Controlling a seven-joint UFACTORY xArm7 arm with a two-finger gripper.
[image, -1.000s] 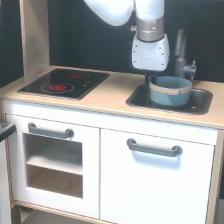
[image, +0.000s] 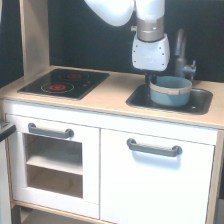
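A grey-blue pot (image: 171, 97) sits in the dark sink (image: 203, 101) at the right of the counter. My gripper (image: 150, 78) points down from above at the pot's left rim, its dark fingers close to or at the rim. Whether those fingers touch or clasp the pot is too small to see. How far the gripper's fingers stand apart cannot be made out either.
A dark faucet (image: 180, 55) rises behind the pot, just right of the gripper. The black stove top (image: 62, 83) with red burner marks lies at the left, and bare wooden counter (image: 115, 92) separates it from the sink. Below are white cabinet fronts (image: 150, 185) with dark handles.
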